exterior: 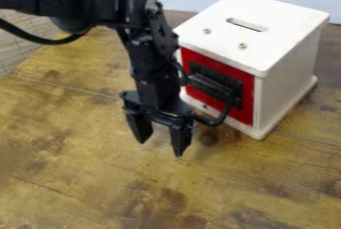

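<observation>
My black gripper (160, 133) hangs over the wooden table in front of the white box, its two fingers apart and pointing down, with nothing between them. The white box (286, 74) stands at the right, with a slot and two small fittings on top. Its red front panel (242, 115) faces left and carries a dark door or handle piece, partly behind my arm and a cable.
The wooden table (94, 173) is clear in the foreground and to the left. A pale wall runs along the back, and a tiled surface shows at the far left.
</observation>
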